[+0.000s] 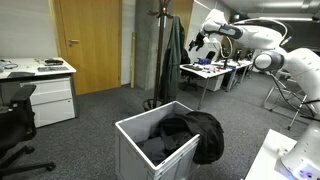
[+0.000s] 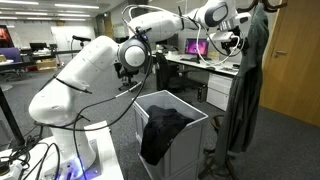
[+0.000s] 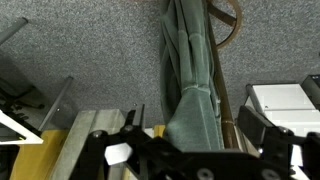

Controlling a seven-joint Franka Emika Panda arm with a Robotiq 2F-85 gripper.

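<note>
A dark green coat hangs on the tall coat stand in exterior view 1; in exterior view 2 the same coat hangs at the right. High up beside it, the arm reaches out with my gripper. Seen from the wrist, the fingers stand apart at the bottom of the picture, and the green cloth shows in the gap. Whether the cloth lies between the fingers or beyond them, I cannot tell. Nothing appears clamped.
A grey bin stands on the floor, black cloth in it and draped over its rim. Desks stand behind the arm. An office chair and a white desk are at the left. Carpet between is clear.
</note>
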